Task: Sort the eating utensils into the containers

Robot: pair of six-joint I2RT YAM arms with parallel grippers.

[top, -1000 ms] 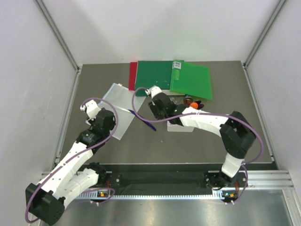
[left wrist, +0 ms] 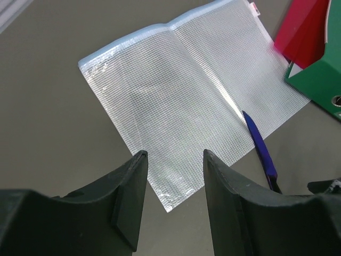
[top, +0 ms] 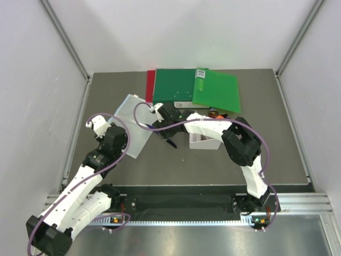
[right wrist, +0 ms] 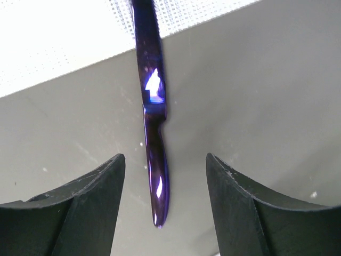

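Note:
A dark blue-purple knife [right wrist: 154, 101] lies on the grey table, its blade end resting over the white mesh pouch [left wrist: 160, 90]. In the right wrist view its handle lies between the spread fingers of my right gripper, which stands open above it, not gripping. My left gripper hangs over the lower corner of the pouch, its fingers apart and nothing between them. The white container [top: 204, 144] sits to the right of the knife, partly hidden under my right arm; what it holds is mostly covered.
Green binders [top: 218, 89] and a red folder [top: 151, 85] lie along the back of the table. Behind the right arm are a brown round item [top: 213, 113] and an orange one, partly covered. The front of the table is clear.
My right gripper has moved left from beside the container to over the knife. The left arm has shifted slightly left and toward the front. The knife looks unmoved.

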